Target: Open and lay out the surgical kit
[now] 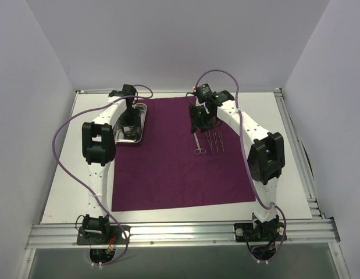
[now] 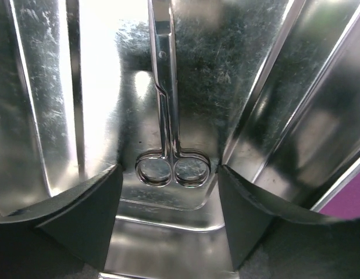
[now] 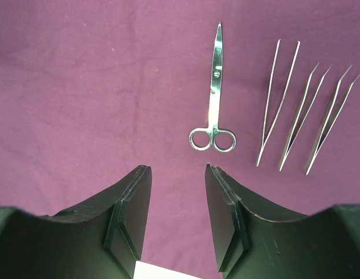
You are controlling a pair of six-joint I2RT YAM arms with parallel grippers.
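My left gripper is over the steel tray [image 1: 142,128], open, with its fingers either side of the ring handles of scissors [image 2: 167,104] lying in a compartment. Whether they touch is unclear. My right gripper hangs open and empty over the purple cloth [image 1: 168,174]. On that cloth, in the right wrist view, lie scissors [image 3: 215,99] and several tweezers [image 3: 296,125] in a row to their right.
White table [image 1: 69,186] shows around the cloth. The cloth's middle and near part are bare. The tray sits at the cloth's back left corner.
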